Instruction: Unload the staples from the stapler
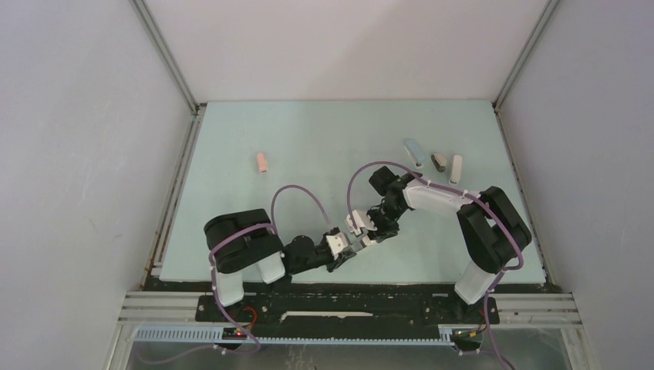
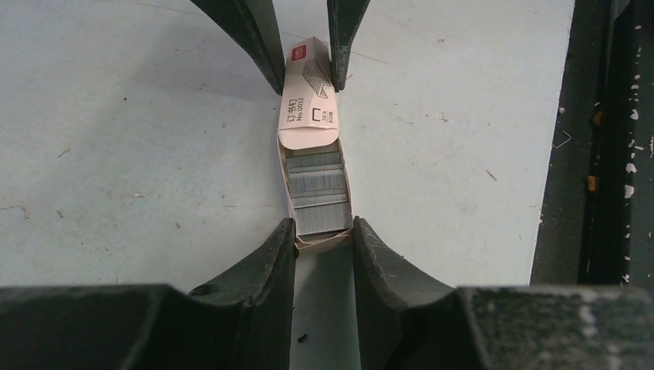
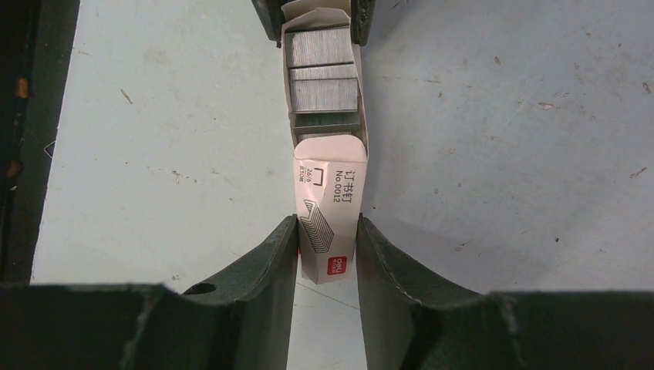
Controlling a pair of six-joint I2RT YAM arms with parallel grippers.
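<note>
A pale pink paper staple box stands partly slid open between my two grippers. Its printed sleeve (image 2: 310,100) is held by my right gripper, which is shut on it. From the sleeve juts the inner tray (image 3: 287,92), with rows of grey staples (image 2: 318,181) lying inside. My left gripper is shut on the tray's outer end. Both hands meet low over the front middle of the table in the top view, where the arms hide most of the box. No stapler can be made out for certain.
Another small pink block (image 1: 262,162) lies at the left. Towards the back right are a blue-grey object (image 1: 414,150), a small brownish one (image 1: 439,162) and a pale one (image 1: 456,168). The back middle of the table (image 1: 332,135) is clear.
</note>
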